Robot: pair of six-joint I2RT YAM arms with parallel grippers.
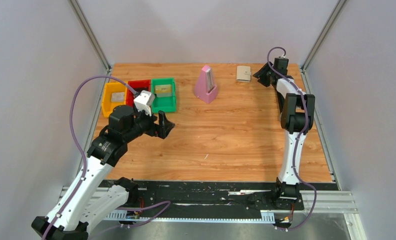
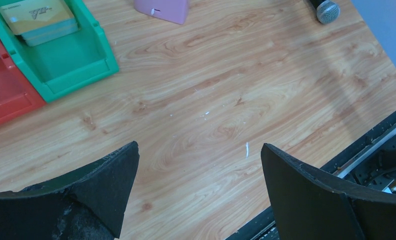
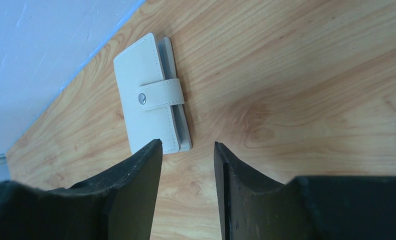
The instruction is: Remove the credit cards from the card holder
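A white card holder [image 1: 243, 73] with a snapped strap lies at the back right of the table; in the right wrist view it [image 3: 143, 120] lies near the back wall, strap fastened, cards not visible. My right gripper [image 1: 258, 78] is just right of it, its fingers [image 3: 141, 185] part open above the table with nothing between them. My left gripper [image 1: 165, 125] stands open over the left-middle of the table, in front of the bins, nothing between its fingers.
A pink metronome [image 1: 203, 92] stands at the back centre. Yellow [image 1: 106, 105], red [image 1: 141, 83] and green [image 1: 163, 106] bins sit at the back left, holding items. The middle and front table [image 1: 221, 140] is clear. A microphone [image 2: 326, 11] shows in the left wrist view.
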